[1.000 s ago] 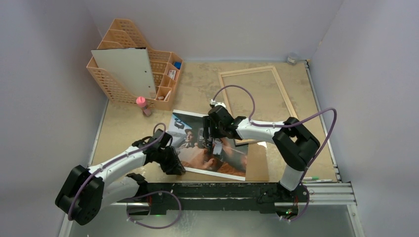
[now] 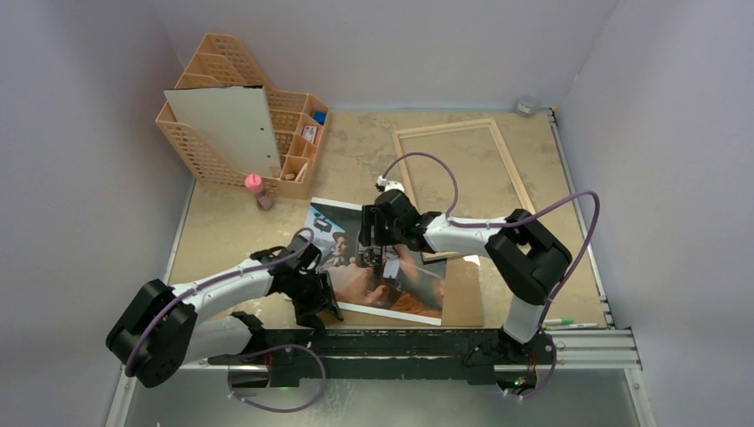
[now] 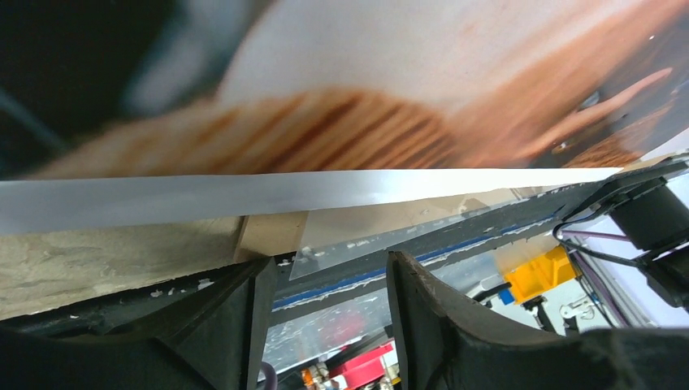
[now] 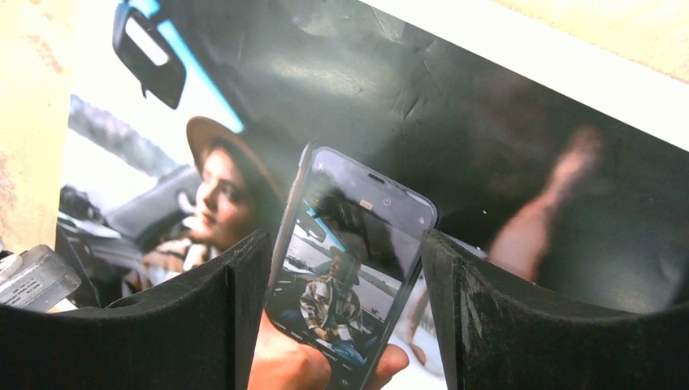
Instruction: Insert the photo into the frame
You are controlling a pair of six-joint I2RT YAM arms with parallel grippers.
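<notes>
The photo (image 2: 413, 298) lies flat at the table's front middle, its picture of a hand holding a phone (image 4: 357, 244) filling the right wrist view. Behind it and to the right is the empty wooden frame (image 2: 511, 165). My left gripper is at the photo's front left, its fingers apart near the white border (image 3: 244, 195), nothing between them but the view of the table edge. Over the photo's upper middle stands my right gripper, also open, with only the printed surface seen between its fingers. Whether either touches the photo cannot be told.
A brown board (image 2: 463, 294) shows from under the photo's right side, and a clear sheet (image 3: 357, 231) near the table edge. An organizer (image 2: 293, 178) holding a white board (image 2: 227, 129) stands back left, a pink-capped bottle (image 2: 256, 187) before it. Markers (image 2: 569, 326) lie front right.
My left gripper has shifted slightly right and toward the front edge, and its fingers have spread. The right gripper has drifted slightly left. The photo lies where it was.
</notes>
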